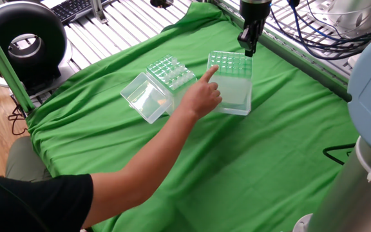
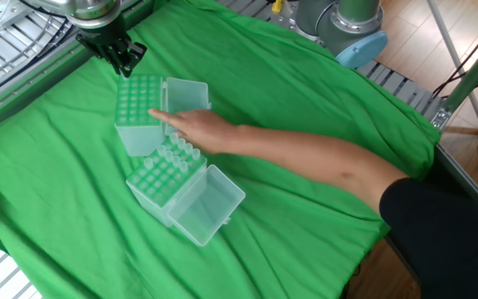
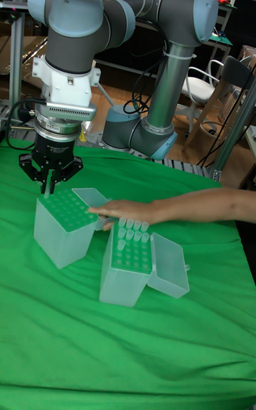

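Note:
My black gripper (image 3: 50,184) hangs above the far corner of one clear box (image 3: 60,239) with a green perforated rack. Its fingertips are close together, pointing down, and nothing can be made out between them. A hinged lid lies open beside this box. A second clear box (image 2: 151,202) stands beside it, its lid (image 2: 210,206) also open. Several clear tubes (image 2: 178,150) stand in rows at one end of the second box's green rack (image 2: 152,180). In the first rack (image 2: 139,98), no tubes stand out above the holes.
A person's hand (image 1: 201,98) reaches across the boxes, index finger on or just over the first rack. Green cloth (image 1: 250,174) covers the table with folds; its near part is clear. Cables (image 1: 327,48) lie behind the back rail.

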